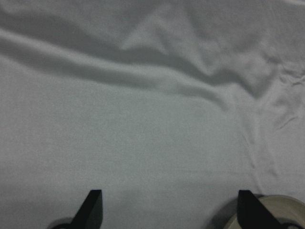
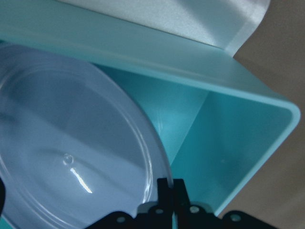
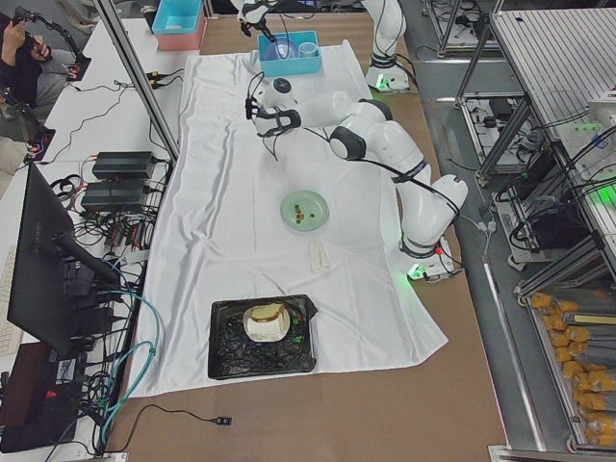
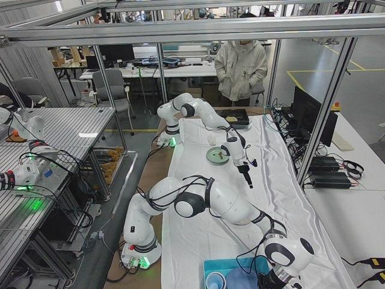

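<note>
A teal bin (image 3: 265,67) at the far end holds a blue plate (image 2: 66,124) and a small cup (image 4: 215,281). My right gripper is at the plate's edge, fingers together, apparently shut on its rim. My left gripper stands open over white cloth, nothing between its fingers; a round beige dish (image 1: 271,212) shows partly at lower right in the left wrist view, behind a finger. A green plate (image 3: 318,212) with small pieces lies mid-cloth.
A black tray (image 3: 231,346) at the near end holds bread on a white plate. A pale flat item (image 3: 318,255) lies between tray and green plate. The cloth's left side is clear. A monitor (image 3: 38,260) and cables stand beside the cloth.
</note>
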